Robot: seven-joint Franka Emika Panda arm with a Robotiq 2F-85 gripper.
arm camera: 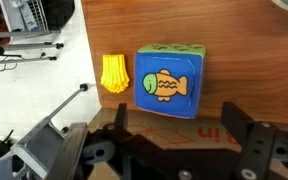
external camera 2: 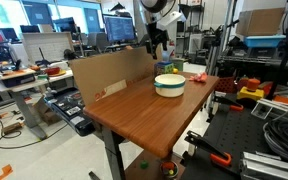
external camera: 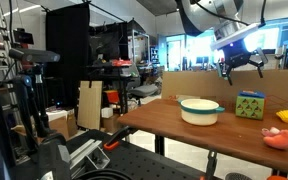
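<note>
My gripper (external camera: 243, 72) hangs above the table, fingers apart and nothing between them. Below it, in exterior view 1, is a green and blue block (external camera: 250, 106) on the table near its back edge. From the wrist, that block (arm camera: 169, 80) shows a blue face with an orange fish picture and a green side; it lies ahead of the open fingers, with clear height between. A white bowl with a green rim (external camera: 201, 112) sits to the left of the block in exterior view 1. Any contents of the bowl cannot be made out.
A yellow object (arm camera: 115, 73) lies beside the block. Nearer the front right in exterior view 1 is a pink rounded object (external camera: 278, 138). A brown panel (external camera 2: 94, 77) stands along one side of the table. Much of the wooden tabletop (external camera 2: 134, 118) is bare.
</note>
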